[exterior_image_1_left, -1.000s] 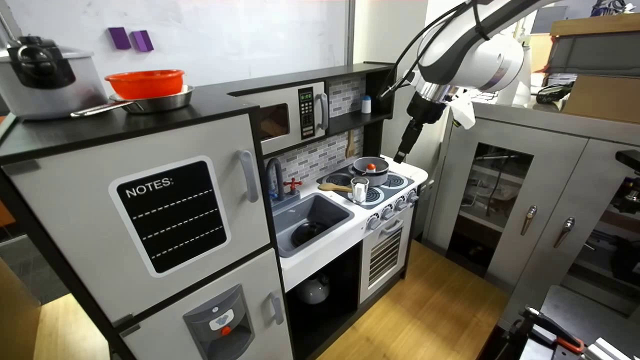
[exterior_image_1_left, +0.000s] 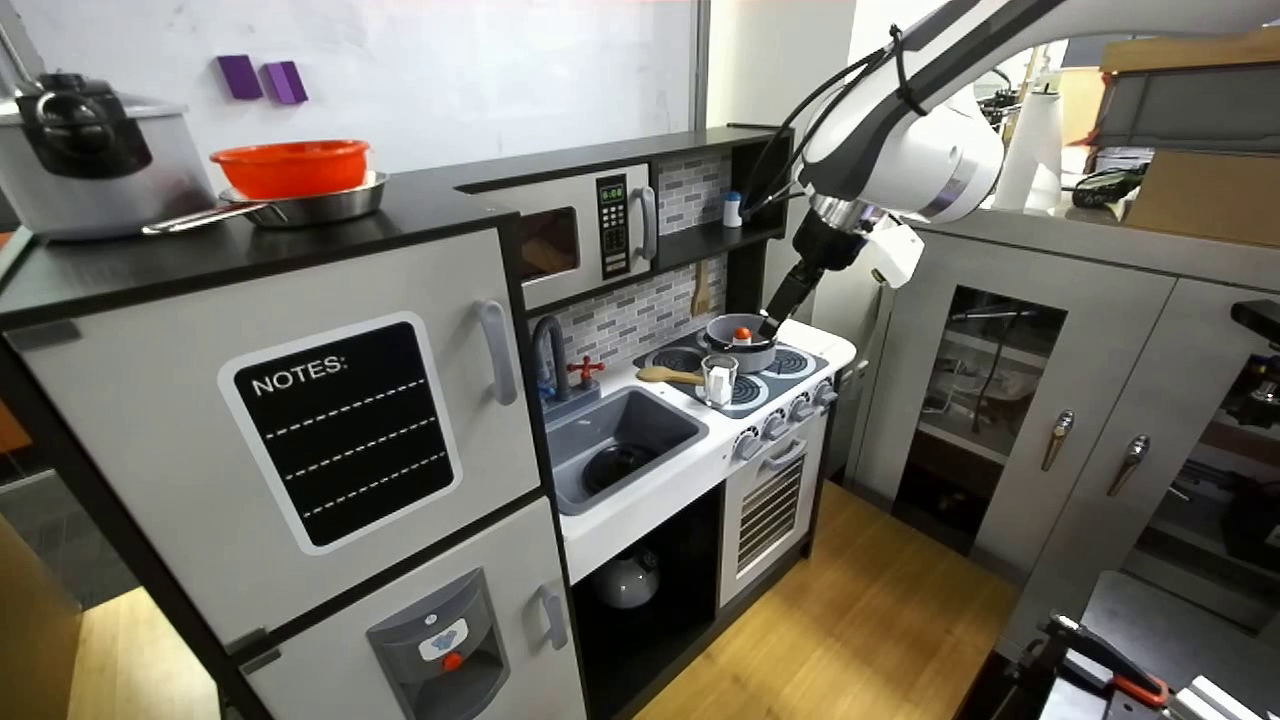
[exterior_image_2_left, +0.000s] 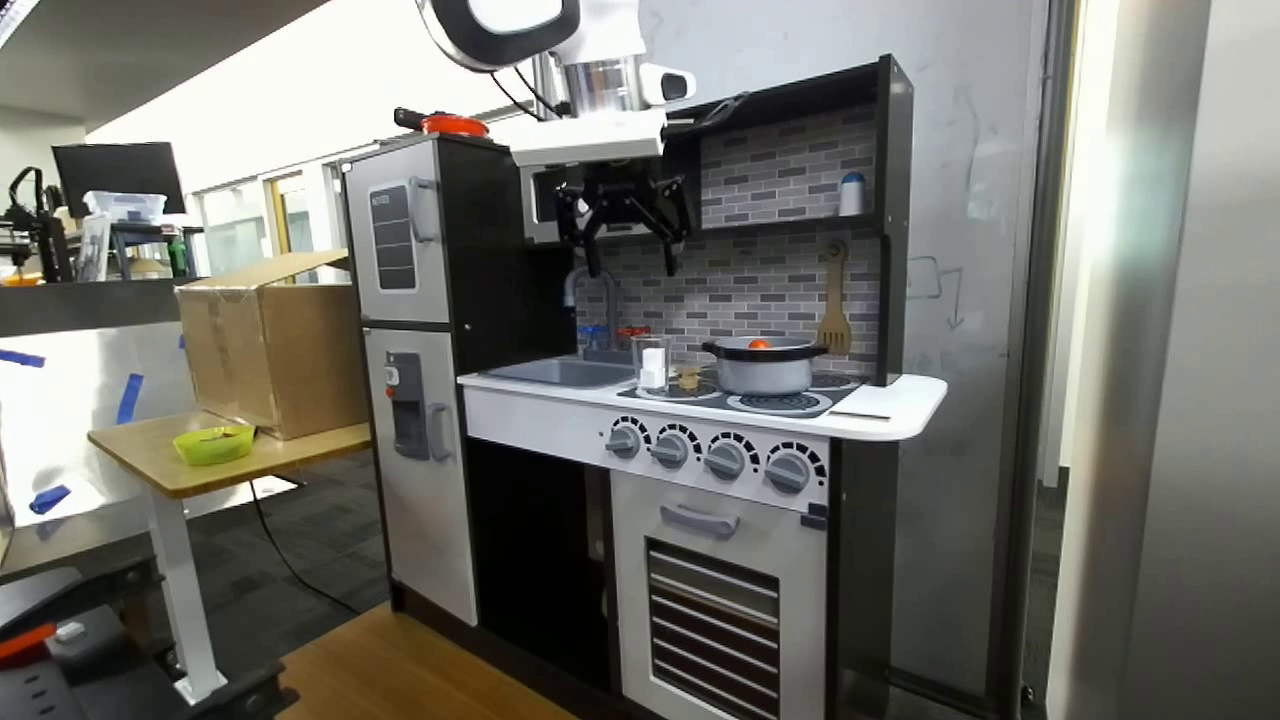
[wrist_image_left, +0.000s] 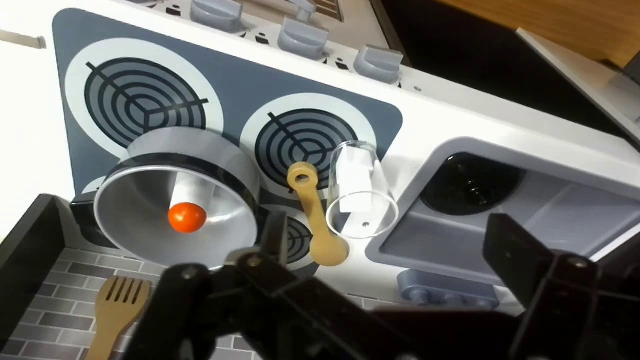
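My gripper (exterior_image_2_left: 632, 266) hangs open above the toy kitchen counter, nothing between its fingers. A grey pot (wrist_image_left: 180, 195) stands on the stove (wrist_image_left: 231, 114), holding a white item with a round orange-red top (wrist_image_left: 187, 217). To the pot's right in the wrist view lies a wooden spoon (wrist_image_left: 316, 219). Beside the spoon stands a clear glass (wrist_image_left: 363, 189) with white blocks inside. Both wrist-view fingers (wrist_image_left: 517, 249) are spread wide across the lower part of the picture, on the near side of the spoon and glass. In exterior view 1 the gripper overlaps the pot's rim, but it is higher up in exterior view 2.
The grey sink (wrist_image_left: 462, 240) with a black round thing (wrist_image_left: 471, 183) in it adjoins the stove. A wooden spatula (exterior_image_2_left: 835, 300) hangs on the tiled back wall. An overhead shelf (exterior_image_2_left: 768, 224) carries a blue-topped shaker (exterior_image_2_left: 851, 194). The counter's end is mostly clear.
The arm has moved left in exterior view 1, so the gripper's tip now overlaps the pot's edge there. The pot, spoon and glass look unmoved.
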